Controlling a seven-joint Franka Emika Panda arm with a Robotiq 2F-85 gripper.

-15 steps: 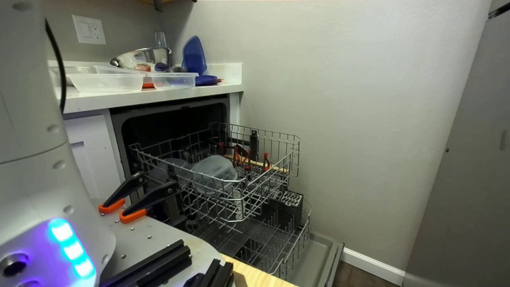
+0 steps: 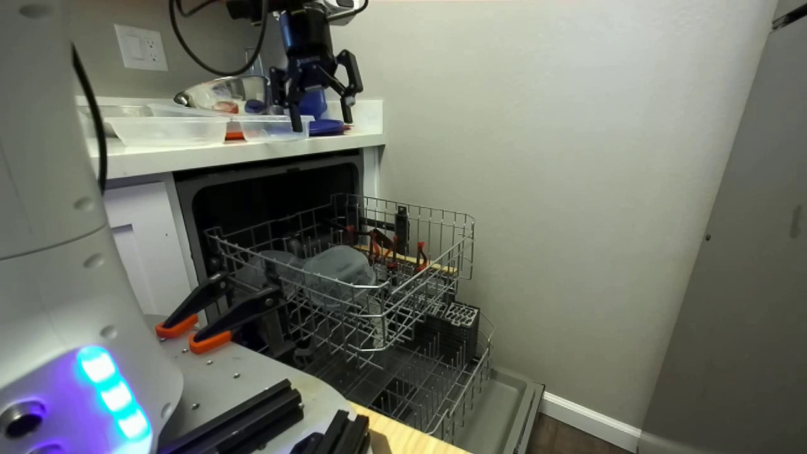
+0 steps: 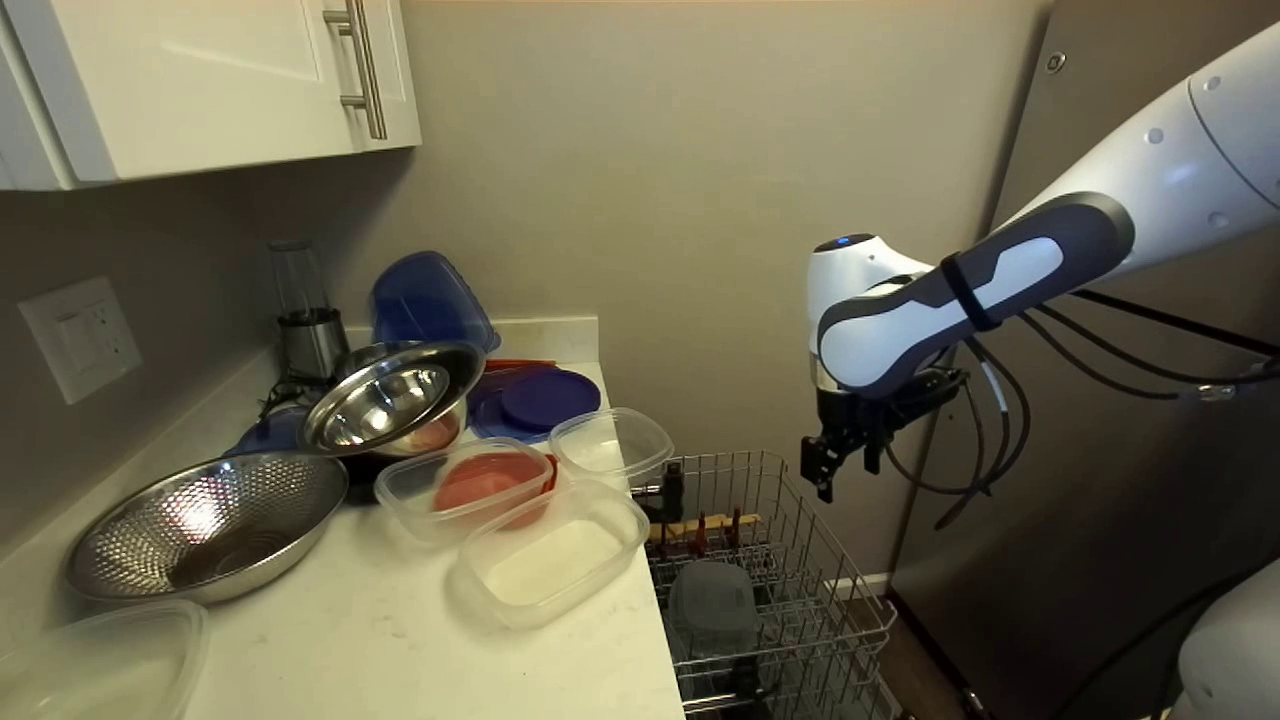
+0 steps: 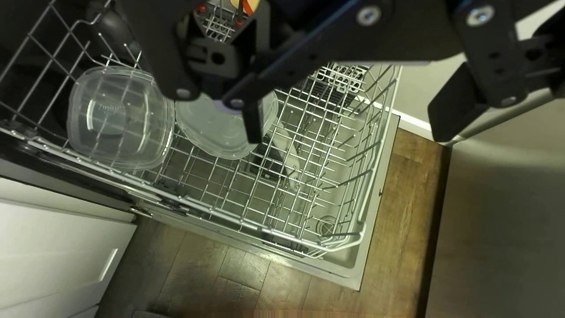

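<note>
My gripper (image 2: 322,125) hangs high above the dishwasher, its two fingers spread wide with nothing between them. In exterior view 2 the gripper (image 3: 848,470) is in the air to the right of the counter, above the pulled-out rack. A clear container (image 4: 121,119) sits upside down at the left of the upper rack (image 4: 222,209) in the wrist view. Beside it, a second cloudy container (image 4: 212,127) is partly covered by one of my fingers. The same rack also holds red-handled items (image 2: 384,246) toward its far side.
On the counter (image 3: 396,636) are clear containers (image 3: 554,552), a colander (image 3: 210,528), steel bowls (image 3: 390,402), and blue lids (image 3: 549,398). A cabinet (image 3: 216,72) overhangs the left. The lower rack (image 2: 446,393) is pulled out too. Air between rack and grey panel (image 2: 734,265) is free.
My gripper has come into exterior view 1 from above, now in front of the blue lid at the counter's end. The racks and counter items look the same.
</note>
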